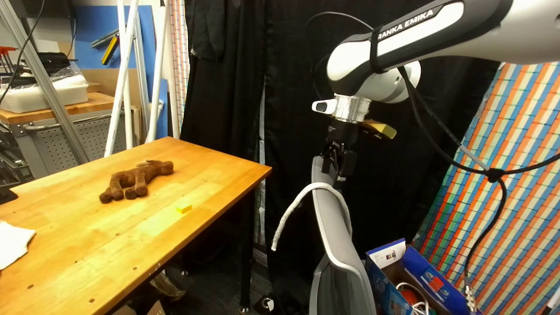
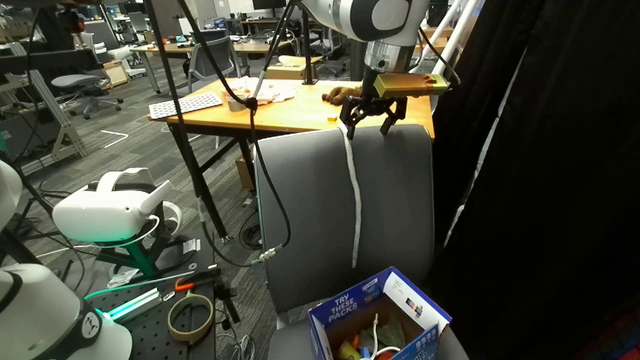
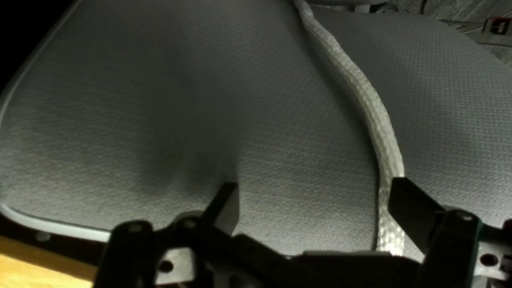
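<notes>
A white braided rope (image 2: pixel 357 204) is draped over the top of a grey chair back (image 2: pixel 300 198). One end hangs down the front, and the other curves out toward the table, where the rope (image 1: pixel 286 214) shows its free end. Above the chair's top edge, my gripper (image 2: pixel 367 133) points down with its fingers well apart. From the wrist, the gripper has only chair fabric in the middle of its gap. The rope (image 3: pixel 379 120) runs close beside the right-hand finger and partly behind it; whether they touch cannot be told.
A wooden table (image 1: pixel 220 178) stands beyond the chair, bearing a brown plush toy (image 1: pixel 139 178) and a small yellow block (image 1: pixel 183 208). An open blue box (image 2: pixel 354 300) of mixed items sits on the chair seat. Black cables (image 2: pixel 255 180) hang from the arm. Black curtain flanks the chair.
</notes>
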